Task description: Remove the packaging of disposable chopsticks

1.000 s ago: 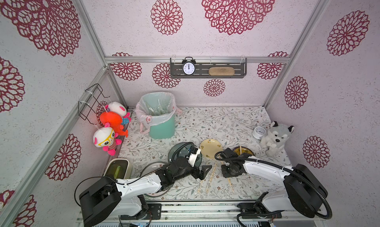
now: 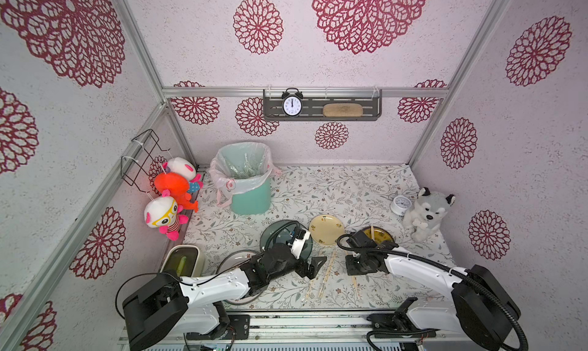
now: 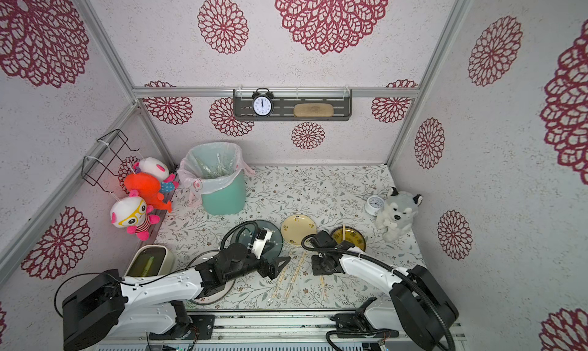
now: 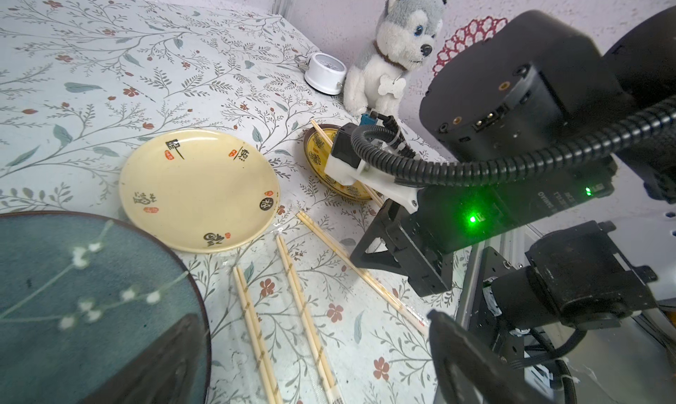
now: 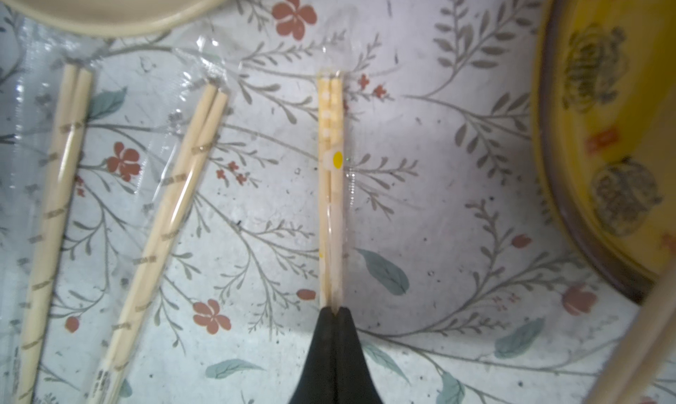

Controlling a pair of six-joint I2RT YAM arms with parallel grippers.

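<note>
Three pairs of wrapped chopsticks lie on the flowered table between the arms. In the right wrist view, the right-hand wrapped pair runs straight away from my right gripper. That gripper is shut, its tips over this pair's body, hiding its nearer part; whether they touch it or pinch any clear film I cannot tell. The middle wrapped pair and left wrapped pair lie to the left, apart from the fingers. My left gripper stands open above the left and middle pairs, nothing visible between its fingers.
A cream plate lies behind the chopsticks, a dark plate to the left. A yellow bowl with bare chopsticks stands right. A lined green bin is back left. The table's back middle is clear.
My right arm has shifted slightly to the right, and its elbow sits further out. My left arm has sunk slightly, and the right-hand wrapped pair has turned a little, its near end shifting left; the other two wrapped pairs look unmoved.
</note>
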